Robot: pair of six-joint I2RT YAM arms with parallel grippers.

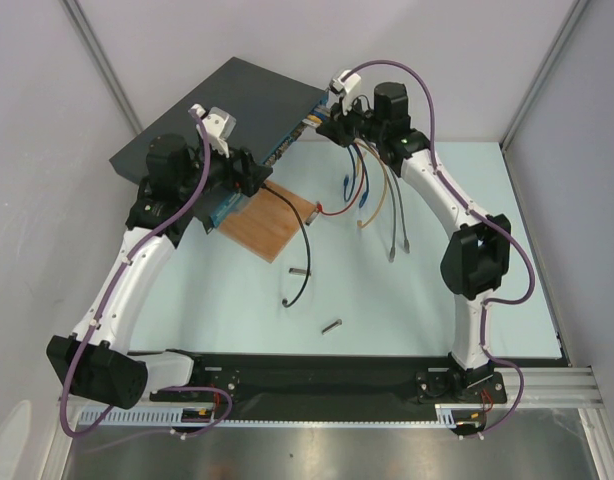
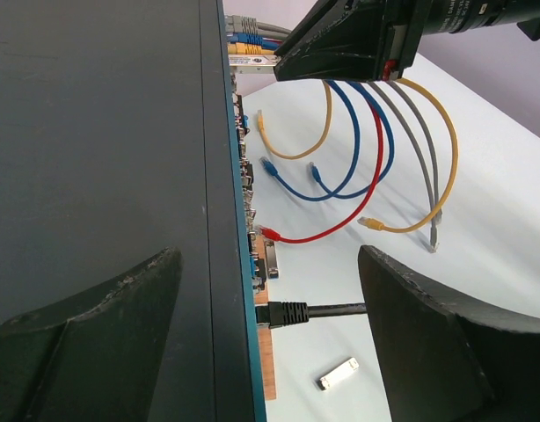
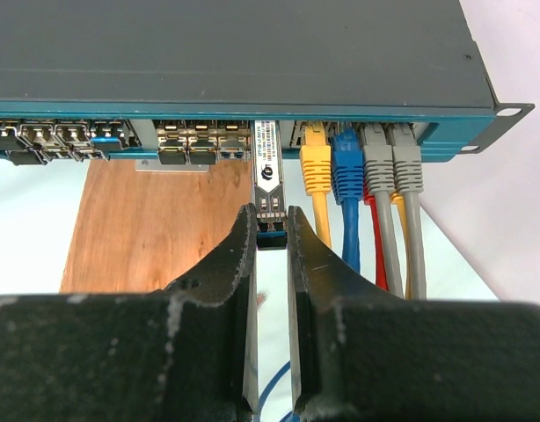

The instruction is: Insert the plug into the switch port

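In the right wrist view a silver plug module (image 3: 268, 171) with a white label reaches from the front of the switch (image 3: 252, 61), its far end at the port row under the top edge. My right gripper is shut on the plug's near end. How deep the plug sits in its port cannot be made out. The left gripper stands open over the switch's front edge, its fingers (image 2: 103, 334) wide apart with nothing held. Below that edge, a black cable's plug (image 2: 283, 314) lies between the fingers in view but well clear of them.
Right of the held plug, yellow (image 3: 316, 167), blue (image 3: 347, 167) and grey (image 3: 377, 163) cables fill neighbouring ports. A wooden board (image 1: 267, 222) lies under the switch. Loose modules, one of them silver (image 1: 331, 326), rest on the white table, whose front right is clear.
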